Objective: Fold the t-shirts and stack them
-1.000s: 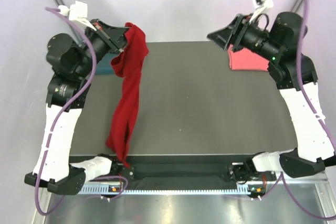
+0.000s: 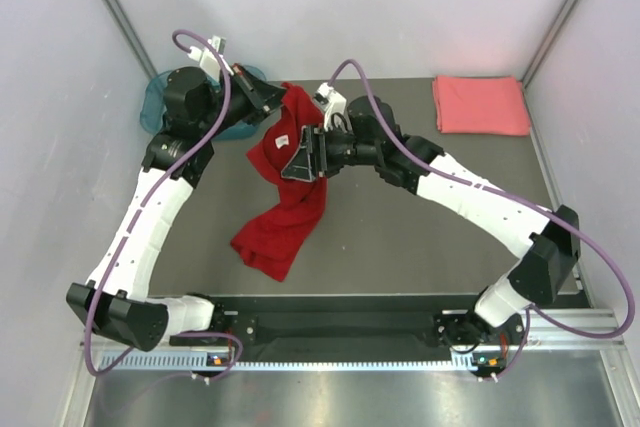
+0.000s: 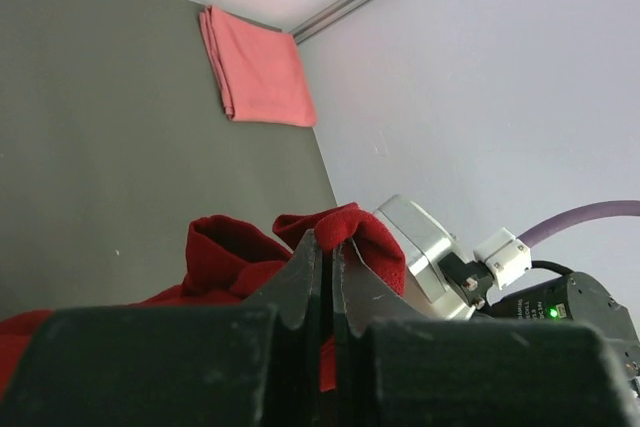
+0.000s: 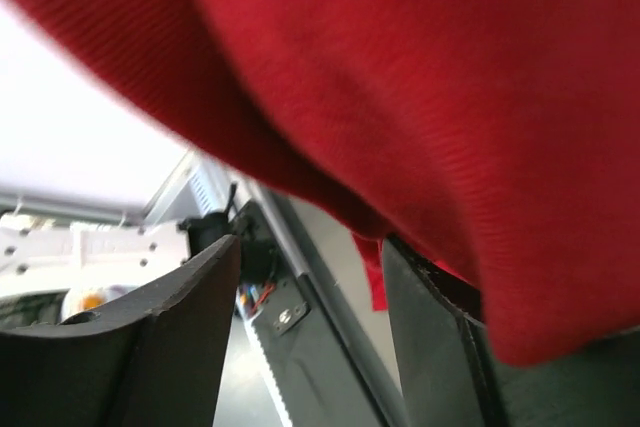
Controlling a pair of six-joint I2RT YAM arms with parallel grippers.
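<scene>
A red t-shirt [image 2: 285, 227] hangs from my left gripper [image 2: 272, 97], its lower part lying on the grey table near the front. In the left wrist view my left gripper is shut on a bunched fold of the red cloth. My right gripper [image 2: 305, 157] has its fingers at the middle of the hanging shirt; in the right wrist view it [image 4: 310, 267] is part open, with red cloth close above and between its fingertips. A folded pink t-shirt [image 2: 480, 105] lies at the back right.
A teal basket [image 2: 155, 102] sits at the back left behind my left arm. The grey table [image 2: 420, 237] is bare on the right and middle front. Walls border the back and sides.
My right gripper has moved left and down from the back right to the red shirt. My left gripper has moved right with the shirt, whose lower end now lies folded on the table.
</scene>
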